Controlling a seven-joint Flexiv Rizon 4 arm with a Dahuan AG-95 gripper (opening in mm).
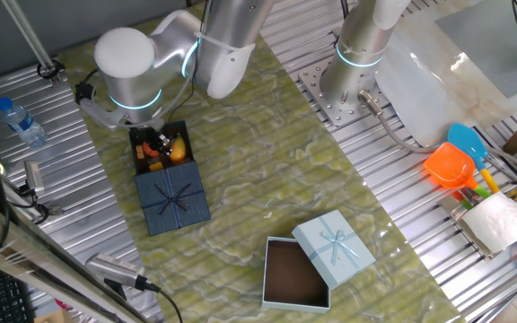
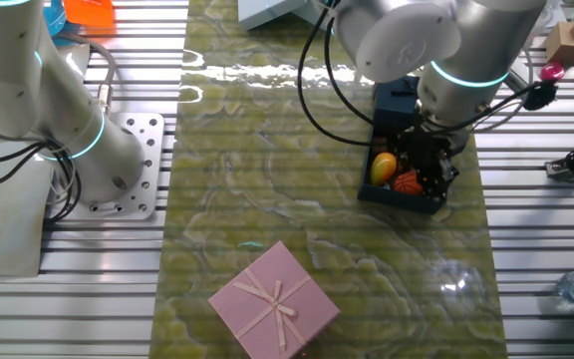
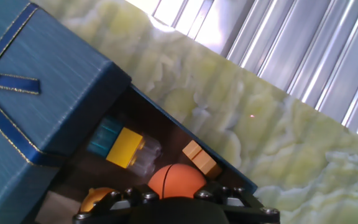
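Over the uncovered end of a dark blue gift box [image 2: 397,198] hangs my gripper [image 1: 162,142], pointing down. The box's lid [image 1: 173,199], tied with a ribbon, lies across the other end. Inside, the wrist view shows an orange ball [image 3: 178,180] just ahead of and between my gripper's [image 3: 176,195] spread black fingers; whether they touch it is hidden. Also in the box are a yellow block [image 3: 125,147], a teal block [image 3: 105,136], a clear piece [image 3: 145,157], a light orange block [image 3: 201,158] and a yellow-orange rounded toy [image 2: 383,168].
A pale blue box [image 1: 294,274] stands empty with its lid [image 1: 335,248] leaning across one corner. A pink gift box [image 2: 274,302] is closed. Shovel toys [image 1: 450,168] lie off the mat at the right, and a water bottle [image 1: 22,123] at the left. Mid-mat is clear.
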